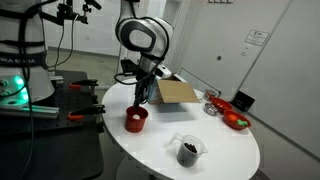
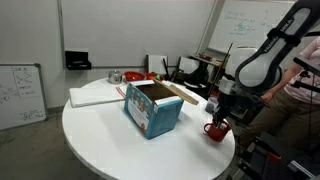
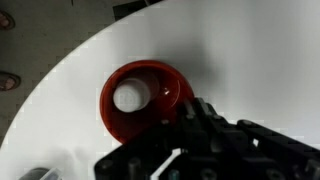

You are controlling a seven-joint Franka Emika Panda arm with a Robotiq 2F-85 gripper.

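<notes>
A red cup (image 1: 136,121) is at the near left edge of the white round table, with a small white object (image 3: 131,95) inside it. From the wrist view, I look down into the cup (image 3: 118,125). My gripper is at the cup's near right rim, its dark fingers overlapping that side. It is shut, with the rim apparently between the fingers, though the contact is partly hidden. In exterior view 2 the arm reaches down from the right to the cup (image 2: 214,132).
An open blue-sided box (image 2: 150,112) with raised flaps stands behind the cup. A clear container with dark contents (image 1: 188,154) is at the front right. Red pans (image 1: 235,120) lie at the far side. The table's front middle (image 1: 165,130) is clear.
</notes>
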